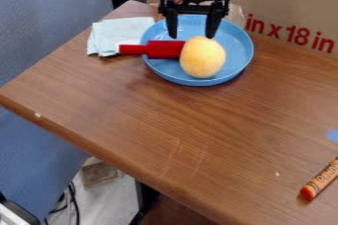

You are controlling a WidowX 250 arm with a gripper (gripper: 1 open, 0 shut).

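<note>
A black gripper [193, 24] hangs over the back of a blue plate [235, 56], its fingers pointing down and standing apart, with nothing visible between them. On the plate lies a pale yellow-orange rounded object [203, 57]. A red cylindrical object [148, 49] lies to its left, reaching over the plate's rim.
A folded light cloth [111, 36] lies left of the plate. An orange-red tube [321, 178] lies at the right edge of the wooden table [158, 140]. Cardboard with red print [283, 34] stands behind. The table's middle and front are clear.
</note>
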